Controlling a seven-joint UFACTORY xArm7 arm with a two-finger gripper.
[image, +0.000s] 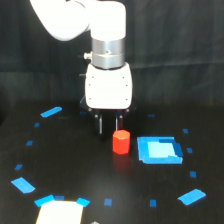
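Note:
A red hexagonal block (121, 142) sits on the black table near the middle of the camera view. My white gripper (109, 124) points down just behind it and slightly to its left. Its two dark fingers are apart, with nothing visible between them, so it is open. The right finger (118, 123) comes down close to the block's upper edge; whether it touches cannot be made out. To the right of the block lies a blue square tray (142, 152) with a pale inside.
Flat light-blue strips (191, 197) and several small blue squares mark the table. A cream-coloured object (60, 212) is cut off at the bottom left edge. Open table lies left of the block.

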